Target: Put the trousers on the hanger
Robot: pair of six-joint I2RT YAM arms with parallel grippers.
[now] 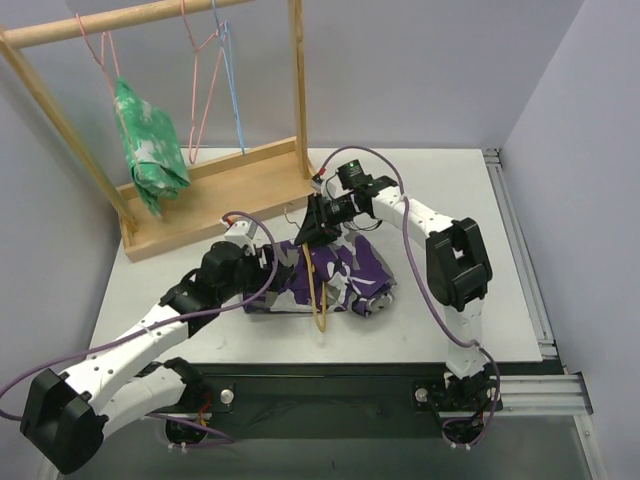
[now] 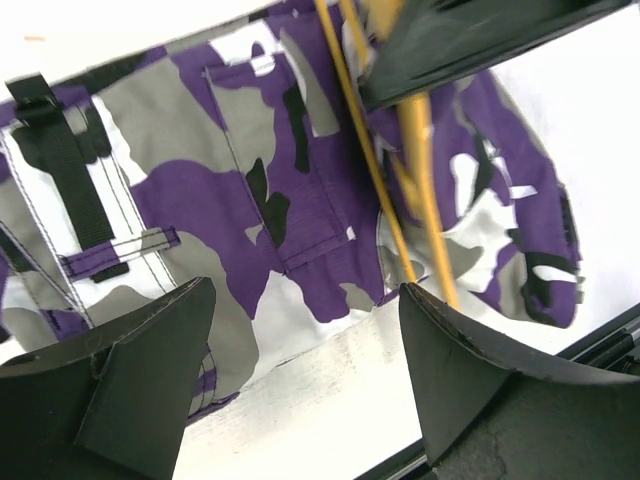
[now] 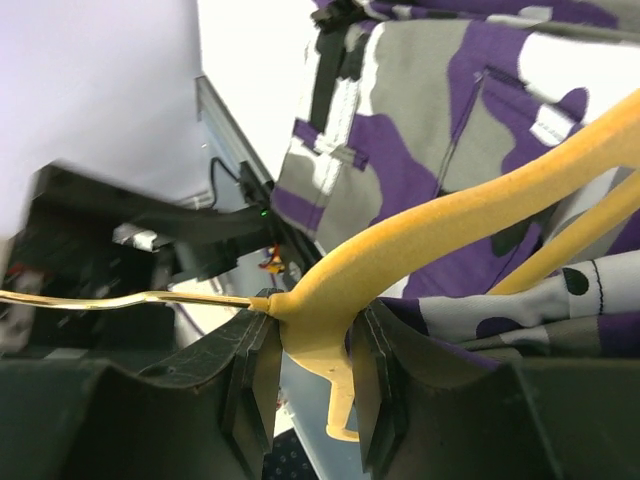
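Purple, grey and white camouflage trousers (image 1: 365,262) lie on the table, spread flat on the left and bunched on the right. The yellow hanger (image 3: 450,215) lies across them, its closed end (image 1: 320,322) towards the table's front. Cloth shows between its bars, and in the right wrist view a fold lies over the far bar; whether cloth passes right through is unclear. My right gripper is shut on the hanger at the base of its metal hook (image 3: 150,298). Above the flat part, left of the hanger, my left gripper stands open, fingers apart with nothing gripped.
A wooden rack (image 1: 250,185) stands at the back left, with a green cloth (image 1: 152,150) and pink and blue hangers (image 1: 230,90) on its rail. The two arms are close together over the trousers. The table's right side (image 1: 450,185) is clear.
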